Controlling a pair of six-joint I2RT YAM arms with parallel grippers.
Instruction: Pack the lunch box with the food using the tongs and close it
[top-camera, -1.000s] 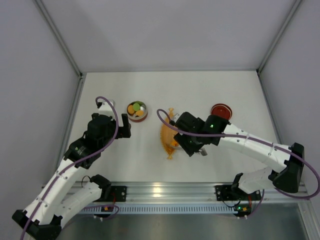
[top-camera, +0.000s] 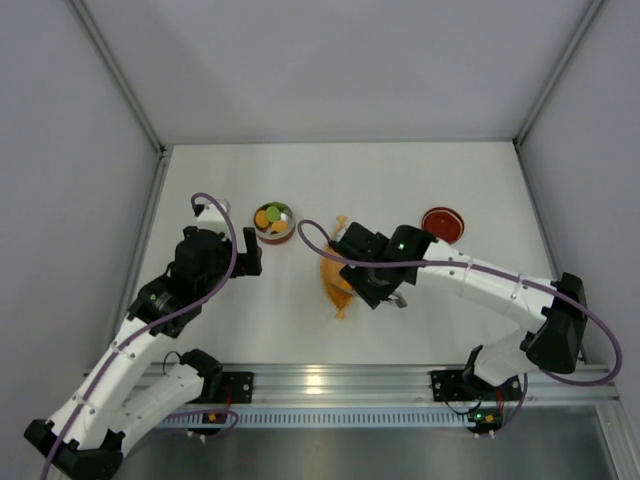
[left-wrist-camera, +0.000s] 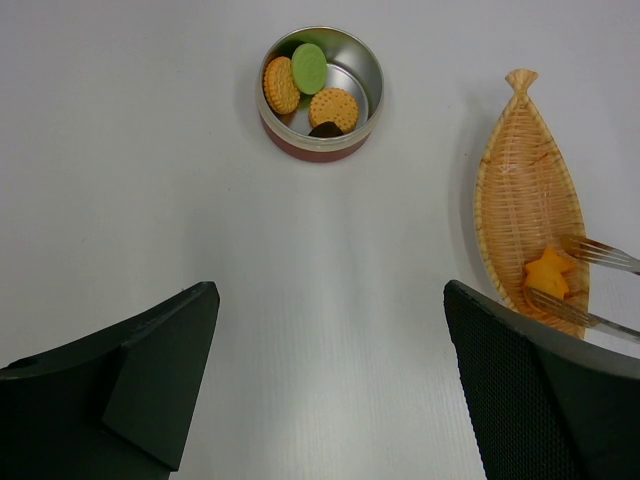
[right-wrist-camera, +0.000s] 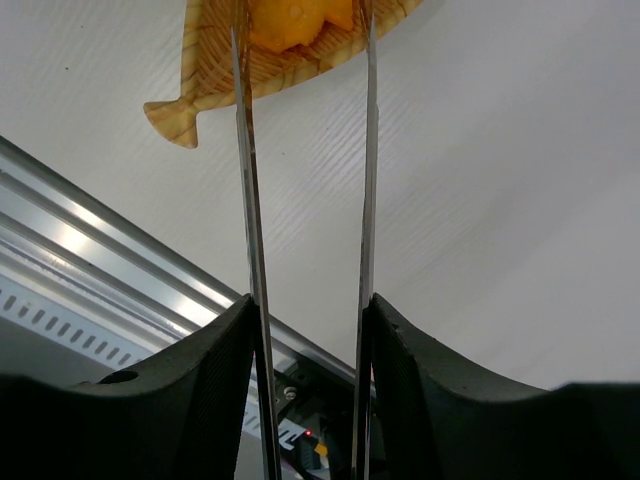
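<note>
A boat-shaped woven basket (left-wrist-camera: 520, 175) lies mid-table with an orange star-shaped piece (left-wrist-camera: 547, 270) at its near end. Metal tongs (right-wrist-camera: 371, 170) with fork-like tips are held by my right gripper, which is shut on their two arms. Their tips (left-wrist-camera: 590, 252) stand apart, reaching over the basket on either side of the orange piece; whether they touch it I cannot tell. The round tin lunch box (left-wrist-camera: 318, 152), open on top, contains biscuits, a green round piece and something dark. My left gripper is open and empty, on the near side of the tin.
A dark red round lid or dish (top-camera: 443, 224) rests at the right, behind the right arm. Something small and white (top-camera: 222, 205) is partly hidden beside the left arm. The back of the table is clear; a metal rail (top-camera: 340, 380) runs along the front.
My right arm and the tongs have shifted slightly left over the basket. The left arm, the tin and the red round item have stayed where they were.
</note>
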